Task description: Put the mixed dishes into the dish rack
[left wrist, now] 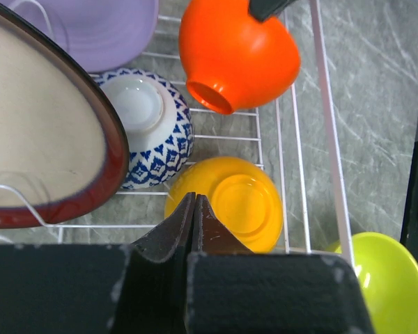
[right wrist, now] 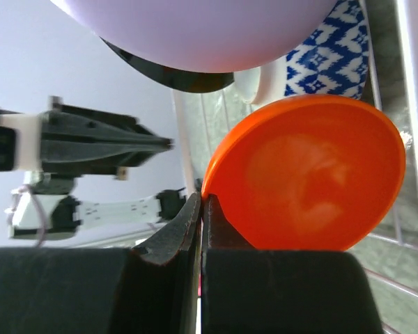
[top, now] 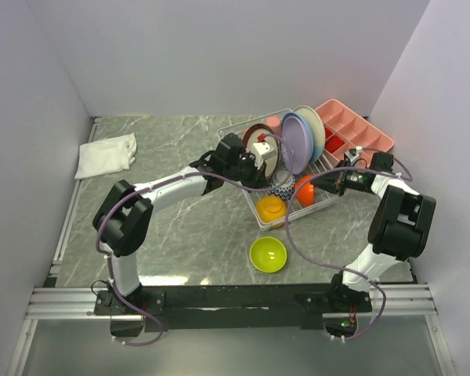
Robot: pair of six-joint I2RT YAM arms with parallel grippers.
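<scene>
A white wire dish rack holds upright plates, a blue-patterned bowl, a yellow bowl and an orange bowl. My right gripper is shut at the orange bowl's rim, which appears to sit between or against its fingertips, with the bowl tilted among the rack's contents. My left gripper is shut, nothing visible between its fingers, above the rack beside the brown-rimmed plate. A green bowl stands on the counter in front of the rack.
A pink compartment tray is behind the rack at right. A folded white cloth lies at back left. The left and middle counter is otherwise clear. Walls bound the sides and back.
</scene>
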